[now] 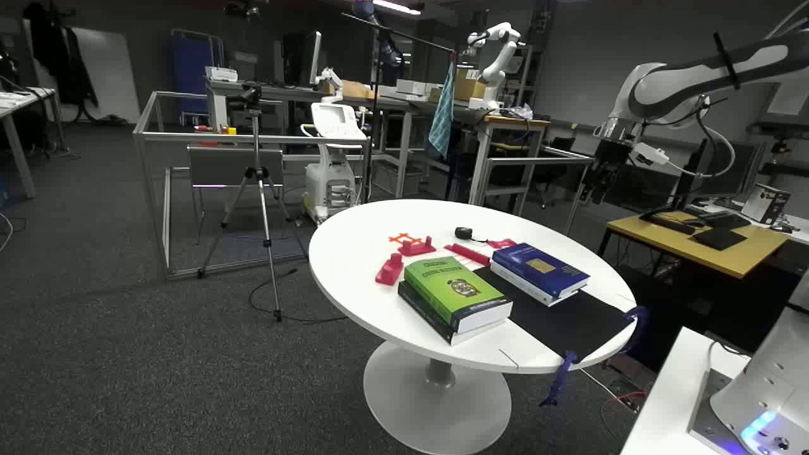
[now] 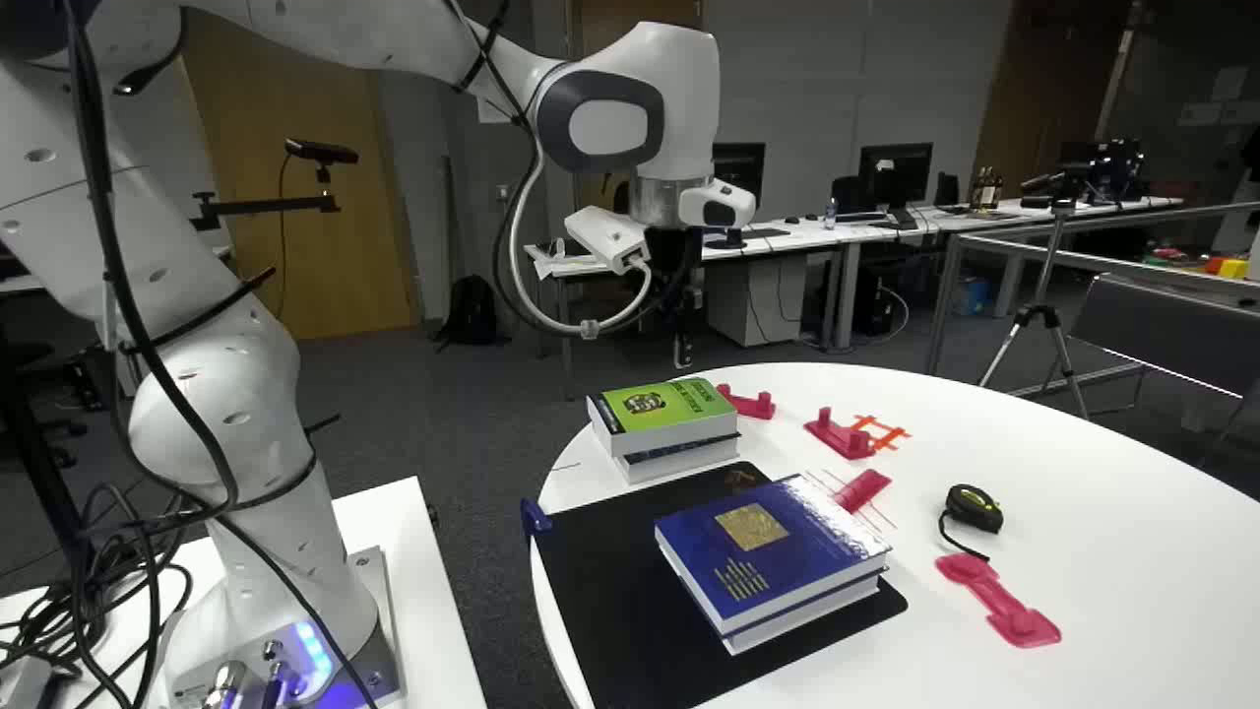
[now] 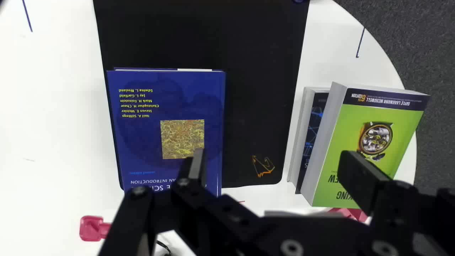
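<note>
High over the round table, my gripper stands open with nothing between its widely parted fingers. In exterior view 2 the gripper [image 2: 682,343] points down, well clear of the books. A blue book [image 2: 768,544] with a gold square on its cover lies on another book, both on the black mat [image 2: 614,591]. Beside the mat, a thick green book [image 1: 459,288] rests on a dark-covered book [image 1: 432,311]. In the wrist view the blue book [image 3: 170,102] is left of centre and the green book [image 3: 379,128] is at the right.
Red plastic pieces [image 2: 1004,601] and an orange frame [image 2: 880,433] lie around the books. A black tape measure [image 2: 975,508] sits on the white table [image 2: 1134,555]. Blue clamps [image 1: 561,375] grip the table edge by the mat. The table's far left is bare.
</note>
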